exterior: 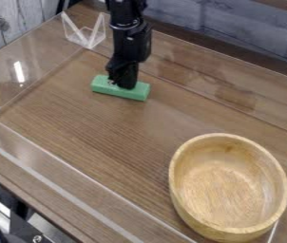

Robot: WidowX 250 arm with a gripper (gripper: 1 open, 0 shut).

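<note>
A small green block (129, 91) lies on the wooden table toward the upper left of the camera view. My gripper (124, 74) hangs from the top of the view, low over the left and middle part of the block. Its dark fingers look shut; whether they touch the block is unclear, and I see nothing clearly held between them.
A round, pale wooden bowl (227, 180) sits at the lower right. White clear-plastic pieces stand at the back left and at the left edge. The middle and lower left of the table (95, 161) are bare.
</note>
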